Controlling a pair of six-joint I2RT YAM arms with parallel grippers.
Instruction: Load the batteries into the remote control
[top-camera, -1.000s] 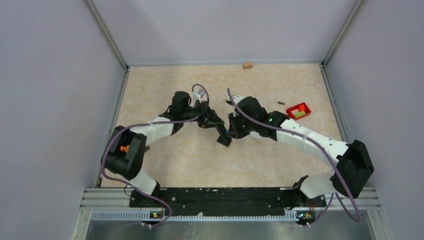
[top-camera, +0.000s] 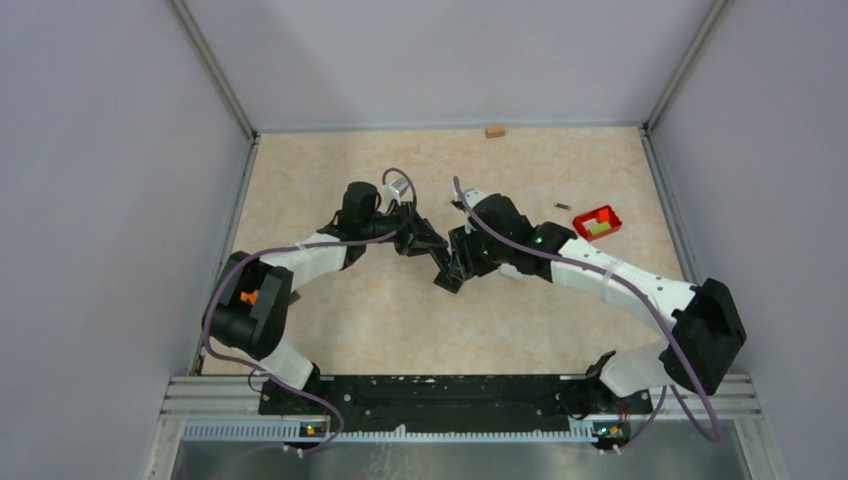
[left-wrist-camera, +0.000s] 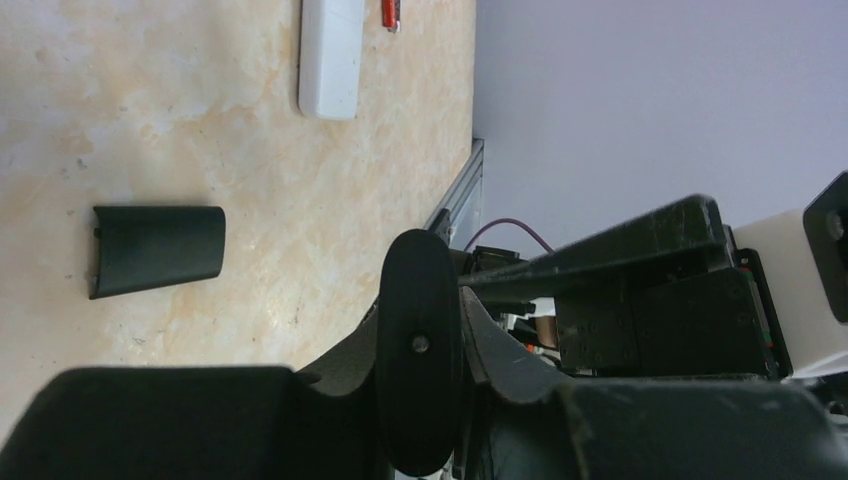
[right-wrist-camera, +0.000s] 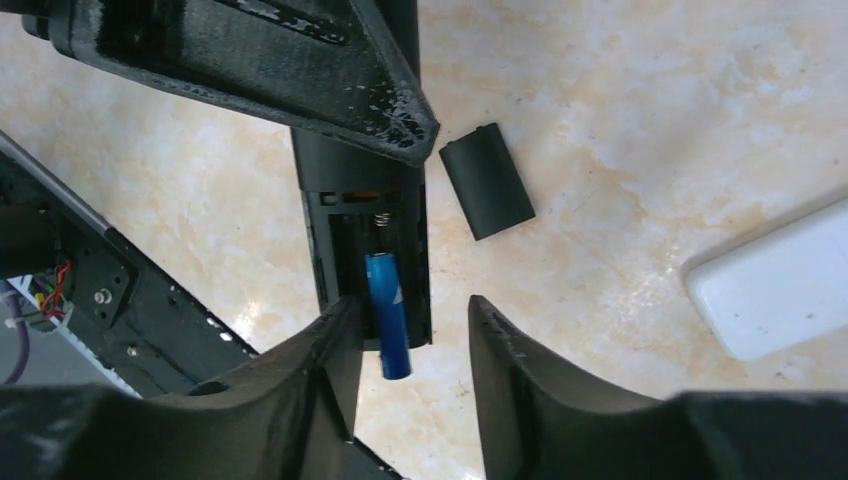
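My left gripper (top-camera: 425, 240) is shut on the black remote control (right-wrist-camera: 350, 160), holding it above the table with its battery compartment facing up in the right wrist view. A blue battery (right-wrist-camera: 388, 315) lies in that compartment, its lower end sticking out past the compartment's edge, with a spring visible beyond its upper end. My right gripper is part open over the battery's lower end, its fingers apart. The black battery cover (right-wrist-camera: 488, 182) lies on the table below. A red battery (left-wrist-camera: 388, 12) lies by a white remote (left-wrist-camera: 330, 55) in the left wrist view.
A red box (top-camera: 597, 233) with coloured pieces and a small metal item (top-camera: 562, 206) lie at right. A wooden block (top-camera: 495, 132) is at the back edge. Open table lies in front of the arms.
My right gripper has shifted slightly left and forward beside the held remote since a second ago. My left arm has stayed still.
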